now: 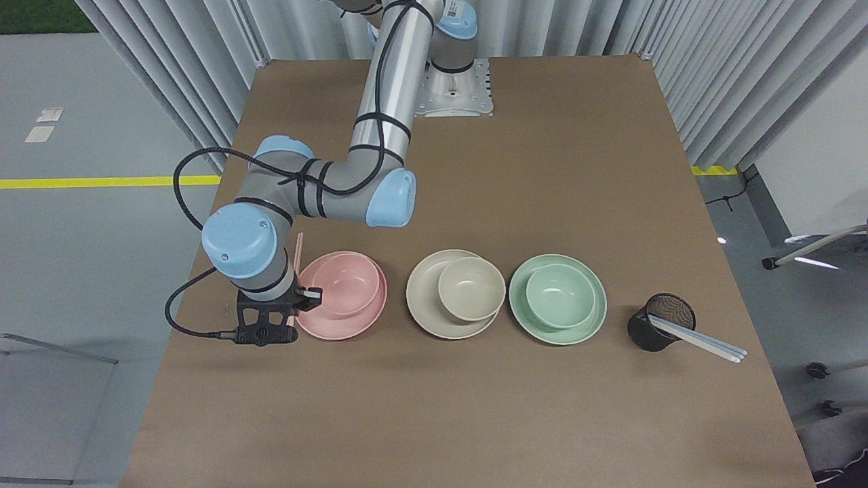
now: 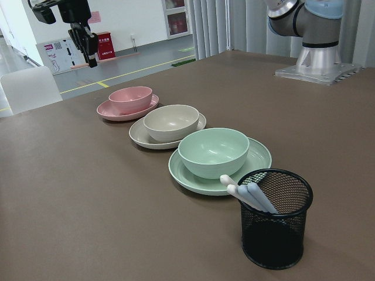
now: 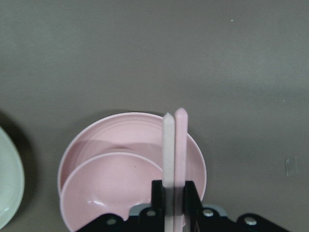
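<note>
My gripper is shut on a pair of chopsticks (image 3: 180, 145), one pink and one pale, held above the pink plate (image 3: 135, 125) and pink bowl (image 3: 106, 188). In the front view the gripper (image 1: 277, 313) is at the left end of the row of dishes; in the left view it (image 2: 91, 58) hangs raised. A cream bowl on a plate (image 1: 471, 288) and a green bowl on a plate (image 1: 561, 294) stand to the right. A black mesh cup (image 1: 643, 329) holds pale chopsticks (image 1: 700, 341).
The brown table (image 1: 488, 407) is clear in front of the dishes and behind them. The robot's base (image 1: 451, 97) stands at the back edge.
</note>
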